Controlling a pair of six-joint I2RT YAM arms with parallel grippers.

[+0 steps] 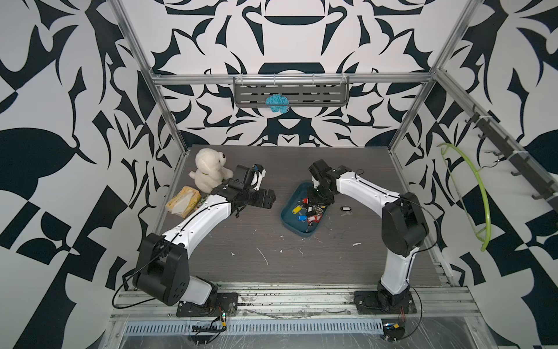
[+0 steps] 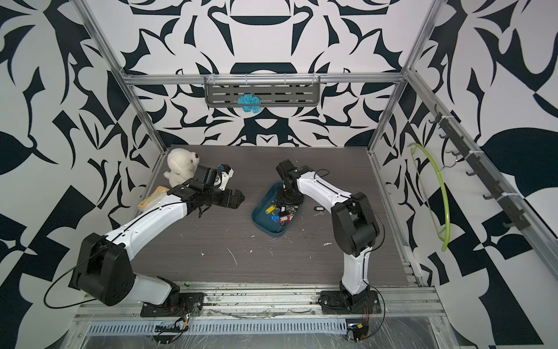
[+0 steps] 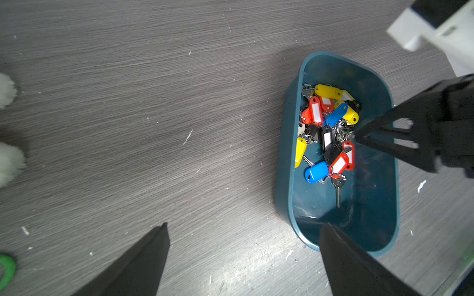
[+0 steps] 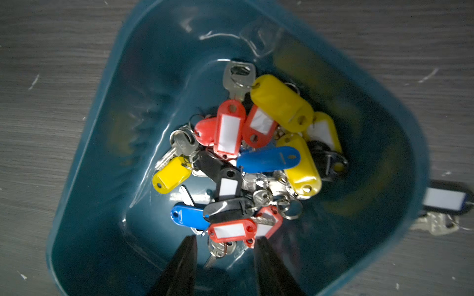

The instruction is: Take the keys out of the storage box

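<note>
A dark teal storage box (image 1: 290,225) stands mid-table, holding a heap of keys with red, yellow, blue and black tags. In the right wrist view a blue tag (image 4: 268,159) and a yellow tag (image 4: 170,174) lie among them. My right gripper hangs over the box, its fingers (image 4: 180,266) parted, with nothing between them gripped; a red tag (image 4: 231,230) shows just beyond the tips. One black-tagged key (image 4: 444,198) lies on the table right of the box. My left gripper is open and empty, left of the box.
At the back left sit a white plush bear (image 1: 209,169) and a yellow packet (image 1: 183,201). Bare table (image 1: 279,261) spreads in front of the box and to its right, apart from small pale scraps. The right arm reaches across the right side.
</note>
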